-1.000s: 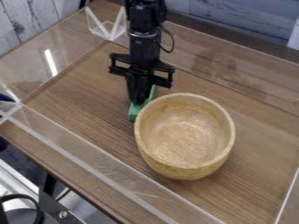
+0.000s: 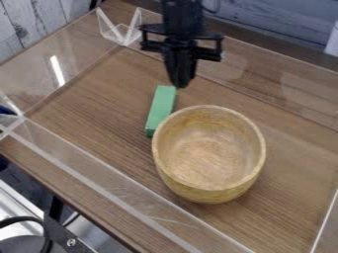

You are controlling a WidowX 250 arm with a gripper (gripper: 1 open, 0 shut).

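Note:
A green flat rectangular object (image 2: 162, 107) lies on the wooden table, just left of a beige round bowl (image 2: 209, 153). The black gripper (image 2: 177, 75) hangs in the air above and behind the green object, apart from it. Its fingertips are shut, with nothing visible between them.
The wooden table (image 2: 79, 109) is clear to the left and at the right behind the bowl. Black cables (image 2: 32, 227) show at the bottom left corner.
The gripper has moved up and back, away from the green object, which is now uncovered and lies where it was beside the bowl.

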